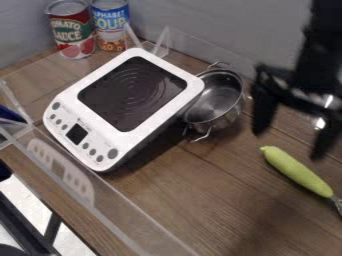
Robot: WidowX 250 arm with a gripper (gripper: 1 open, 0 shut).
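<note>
My black gripper (291, 110) is raised at the upper right, dark and blurred, its fingers spread open. Below it, a pale yellow-green elongated object (294, 170) lies on the wooden counter (187, 205) with nothing gripping it; a thin metal piece sticks out at its lower right end. A steel pot (214, 105) with wire handles stands left of the gripper.
A white electric cooktop (86, 142) fills the left middle. A tomato sauce can (72, 30) and an alphabet soup can (110, 25) stand at the back left. A transparent edge runs along the left. The front middle of the counter is clear.
</note>
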